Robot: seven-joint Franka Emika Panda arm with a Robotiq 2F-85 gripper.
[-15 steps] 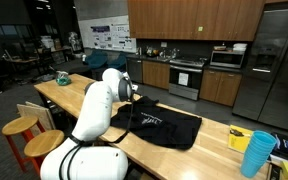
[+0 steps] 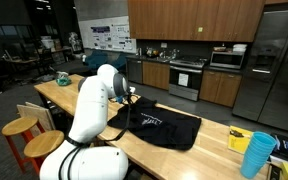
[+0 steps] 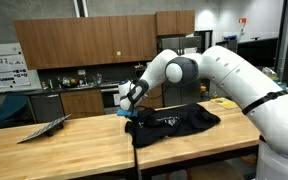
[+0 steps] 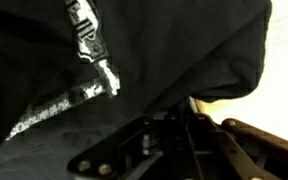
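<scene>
A black cloth garment (image 2: 164, 125) lies spread on the wooden table, with some wrinkles and folds. The wrist view shows the black cloth (image 4: 174, 45) filling most of the picture, with light printed lettering and stripes on its left part. My gripper (image 3: 130, 116) is at the cloth's edge, low over the table. Its fingers (image 4: 154, 140) are dark against dark fabric, and the cloth runs in between them. My gripper is shut on the cloth; the exact pinch point is hard to make out.
Blue cups (image 2: 257, 155) stand at the table's right end, near a yellow item (image 2: 240, 139). Wooden stools (image 2: 22, 126) stand beside the table. In the second exterior view, the left part of the table (image 3: 69, 150) has a flat dark panel on it.
The arm has come a little nearer and to the left over the last second. The cloth's main spread looks almost the same.
</scene>
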